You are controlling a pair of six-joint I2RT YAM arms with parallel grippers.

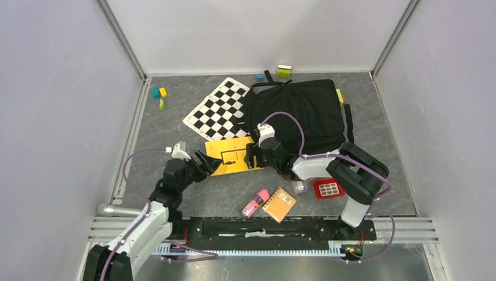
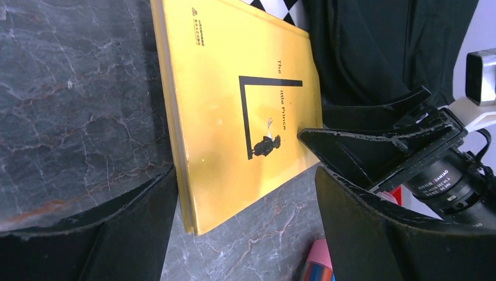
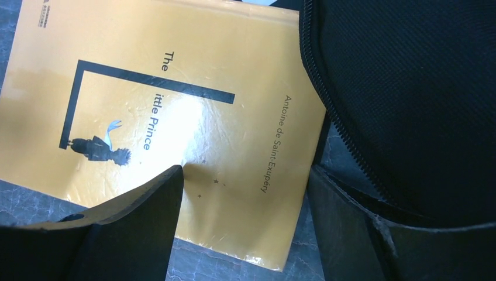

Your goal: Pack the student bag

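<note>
A yellow "The Little Prince" book [image 1: 229, 159] lies between my grippers, in front of the black bag [image 1: 301, 111]. My left gripper [image 1: 213, 163] is at its left end, fingers part open, the book's bottom page edge between them in the left wrist view [image 2: 245, 199]. My right gripper [image 1: 252, 157] is at the book's right end; in the right wrist view its part-open fingertips straddle the book's edge [image 3: 245, 175]. Whether either grips it is unclear. The bag's zipped edge overlaps the book's corner.
A checkerboard [image 1: 216, 108] lies behind the book. In front are a pink case [image 1: 255, 203], orange notebook [image 1: 279, 204] and red calculator [image 1: 329, 188]. Small blocks [image 1: 156, 92] sit at the back left, more [image 1: 283, 71] behind the bag. The left table area is otherwise clear.
</note>
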